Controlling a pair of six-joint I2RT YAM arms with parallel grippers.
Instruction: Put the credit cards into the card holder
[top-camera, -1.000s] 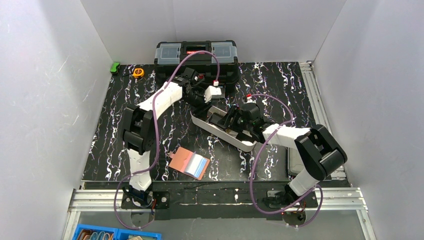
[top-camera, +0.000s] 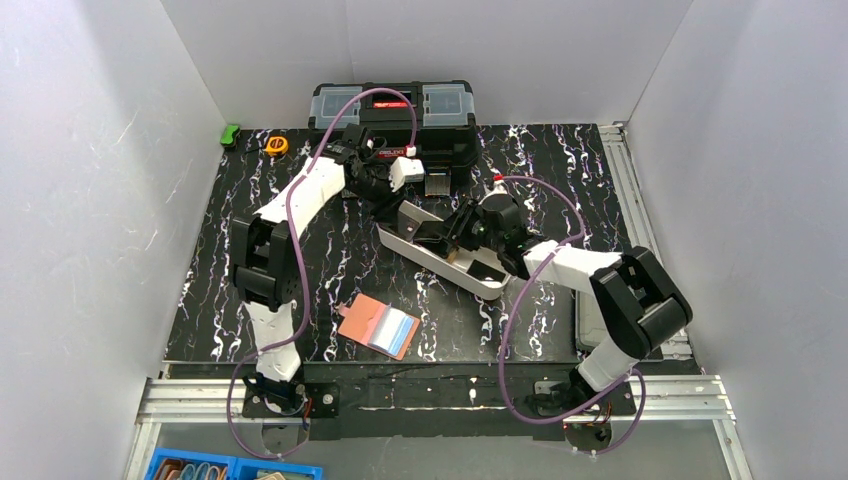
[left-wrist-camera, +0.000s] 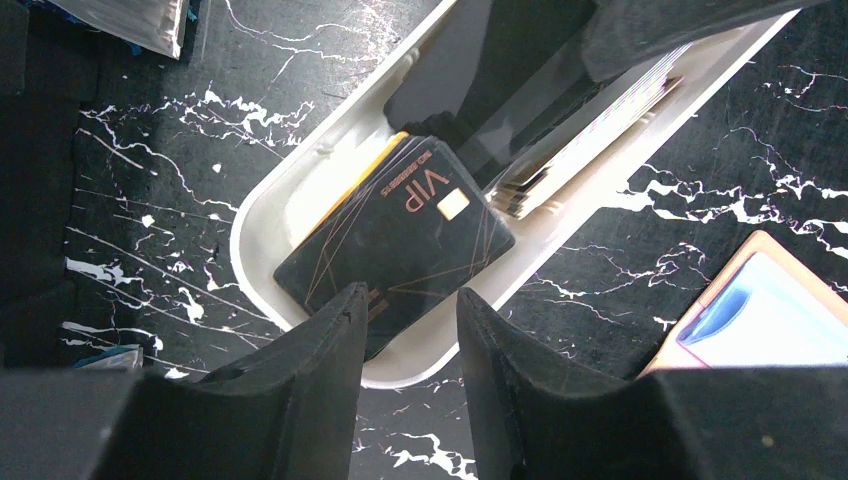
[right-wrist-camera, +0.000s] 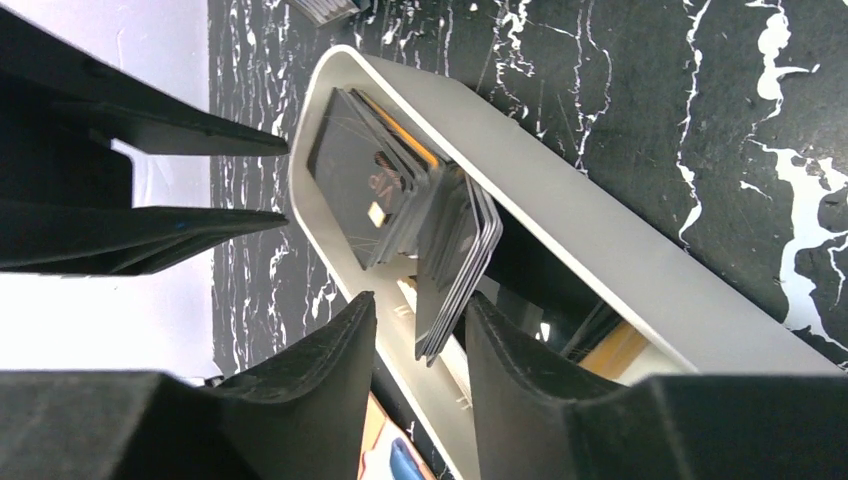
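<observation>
A long white bin (top-camera: 420, 258) holds credit cards: a black VIP card (left-wrist-camera: 395, 240) on others at its left end, and a tilted stack of dark cards (right-wrist-camera: 460, 260) in the middle. My left gripper hangs open over the bin's left end, nothing between its fingers. My right gripper is part open over the middle, a fingertip on either side of the stack's lower edge; whether it touches cannot be told. The card holder (top-camera: 378, 325), salmon with clear sleeves, lies open in front of the bin.
A black toolbox (top-camera: 393, 120) stands at the back. Orange scissors or tape (top-camera: 277, 146) and a green object (top-camera: 230, 136) lie at the back left. The table (top-camera: 250, 300) is clear at the front left.
My left gripper has moved back and to the left from where it was a second ago. The bin has shifted slightly; my right gripper has moved only slightly.
</observation>
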